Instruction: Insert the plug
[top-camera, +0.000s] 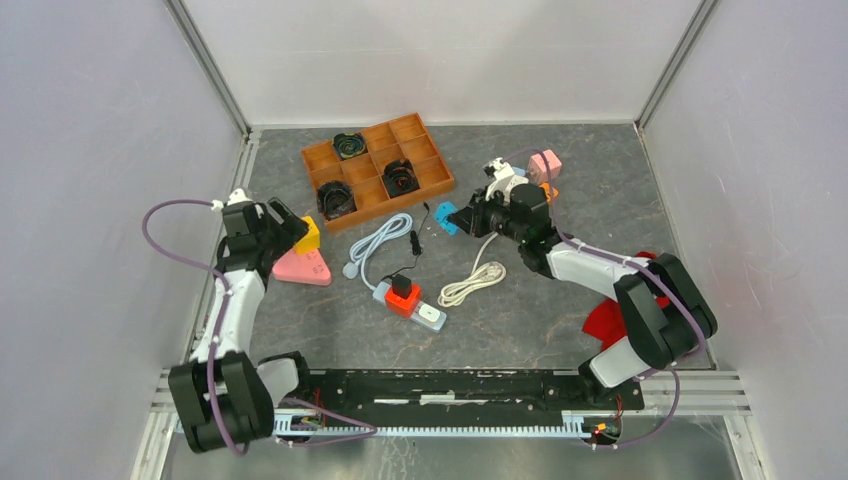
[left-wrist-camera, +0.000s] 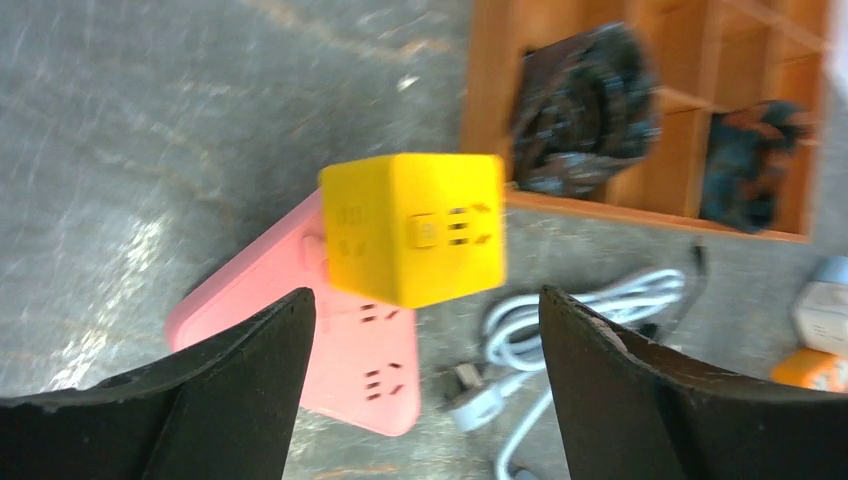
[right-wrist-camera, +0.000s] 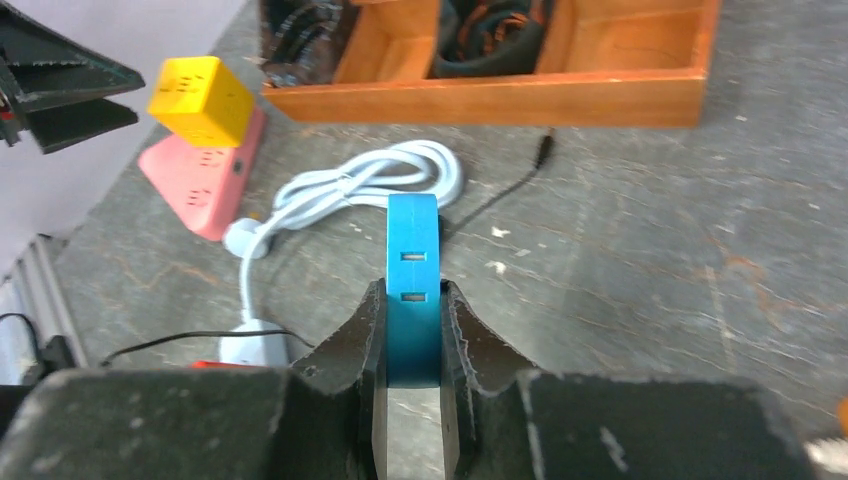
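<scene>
My right gripper (top-camera: 467, 219) grips a light-blue plug adapter (right-wrist-camera: 413, 240), which is held upright between its fingers above the floor. My left gripper stands open above a yellow cube-shaped adapter (left-wrist-camera: 420, 225) with socket slots, which rests on a pink power strip (left-wrist-camera: 350, 370); nothing is between its fingers. A grey-white power strip (top-camera: 430, 318) with a red adapter (top-camera: 402, 305) and a black piece on it lies at the middle front.
A wooden compartment tray (top-camera: 420, 150) with rolled-up dark cloths stands at the back. White cable coils (top-camera: 472, 287) lie mid-floor. Pink and orange blocks (top-camera: 546, 164) sit back right, and red cloth (top-camera: 605, 325) lies front right. Bare floor lies at the front middle.
</scene>
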